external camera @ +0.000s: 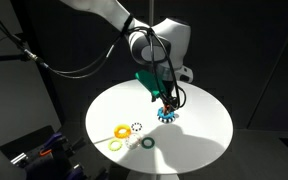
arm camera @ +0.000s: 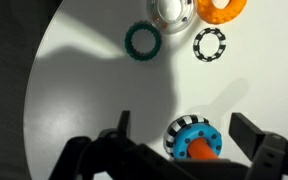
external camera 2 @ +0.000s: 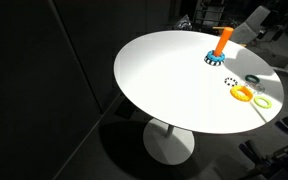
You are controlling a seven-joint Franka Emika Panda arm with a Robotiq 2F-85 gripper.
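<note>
An orange post (external camera 2: 222, 42) stands upright on a round blue base (external camera 2: 213, 57) with a black-and-white rim, toward one side of the white table. My gripper (external camera: 168, 98) hangs over the post in exterior view 1 and hides part of it. In the wrist view the gripper is open, its two fingers wide apart. Below the line between the fingertips, the orange post top (arm camera: 200, 149) shows above the blue base (arm camera: 187, 133). Nothing is held.
Loose rings lie on the table: a dark green ring (arm camera: 128, 43), a clear ring (arm camera: 186, 18), an orange-yellow ring (arm camera: 219, 15), a black-and-white ring (arm camera: 197, 45) and a yellow-green ring (external camera 2: 263, 102). One broad side of the white table (external camera 2: 159, 75) is bare.
</note>
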